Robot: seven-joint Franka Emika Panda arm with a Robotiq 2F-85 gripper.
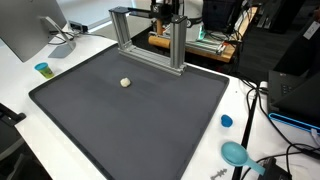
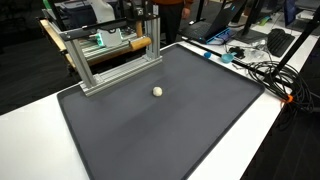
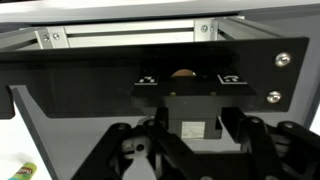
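Note:
In the wrist view, my gripper has its black fingers spread apart at the lower edge of a black bar (image 3: 85, 78) with screws at its right end. A black block (image 3: 190, 90) on that bar sits just beyond the fingertips, with a small brown round spot above it. Whether the fingers touch the block I cannot tell. A silver frame (image 1: 150, 56) stands at the back of the dark mat (image 1: 130, 120). The gripper is hard to make out in the exterior views. A small pale round object (image 2: 157, 91) lies on the mat.
A teal-topped cup (image 1: 43, 70) stands left of the mat. On the right side are a blue object (image 1: 226, 121), a turquoise round item (image 1: 236, 154) and loose cables. Most of the mat is bare.

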